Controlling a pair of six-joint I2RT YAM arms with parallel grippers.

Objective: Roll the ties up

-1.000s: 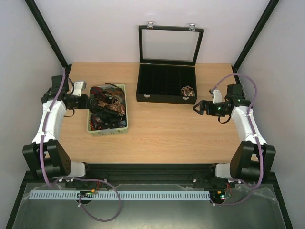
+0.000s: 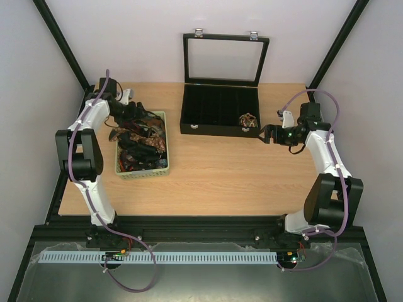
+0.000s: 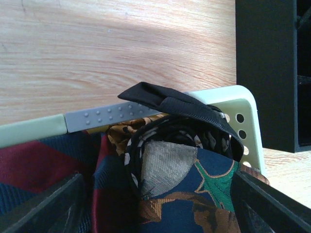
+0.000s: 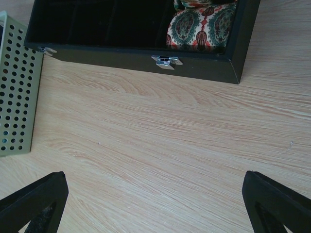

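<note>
A light green basket (image 2: 166, 123) on the table's left holds a heap of ties (image 2: 145, 151). Over its back end hangs my left gripper, fingers apart, above a patterned tie (image 3: 214, 179); no tie is visibly gripped. A black tie end (image 3: 184, 108) lies over the basket's rim. The black box (image 2: 220, 128) stands open at the back, with one rolled patterned tie (image 4: 200, 26) in its right compartment; the other compartments look empty. My right gripper is open over bare table, in front of the box and to its right, nothing between its fingers.
The box's glass lid (image 2: 227, 60) stands raised behind it. Clear wooden tabletop (image 2: 208, 182) stretches in front of the box and between the two arms. The box's left wall is close to the basket's back right corner.
My left gripper has moved from the basket's left side toward the back and right, to above the basket's back end. The right arm has barely shifted; box and basket stay put.
</note>
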